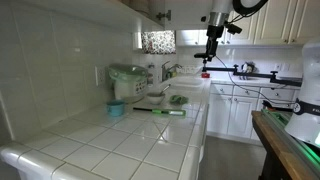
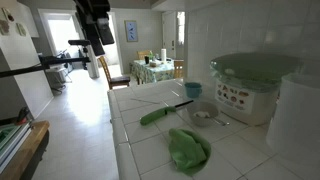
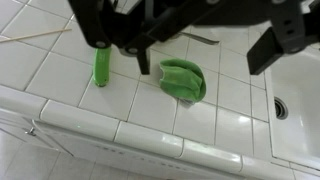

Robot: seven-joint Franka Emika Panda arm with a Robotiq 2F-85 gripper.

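Observation:
My gripper hangs above the white tiled counter, its dark fingers spread with nothing visible between them. Beneath it in the wrist view lies a crumpled green cloth (image 3: 184,82). A green-handled utensil (image 3: 102,66) rests on the tiles to the cloth's left; exterior view 2 shows the same utensil (image 2: 165,112) lying flat, beyond the cloth (image 2: 188,150). Behind these sits a pale bowl (image 2: 203,112), with something small inside that I cannot make out. A teal cup (image 1: 115,108) stands farther along the counter.
A white basket (image 2: 245,98) draped with green stands by the wall, near a white cylinder (image 2: 297,120). The sink (image 3: 295,100) lies right of the cloth in the wrist view. A thin stick (image 3: 35,36) lies at left. The counter's front edge (image 3: 150,141) is clear.

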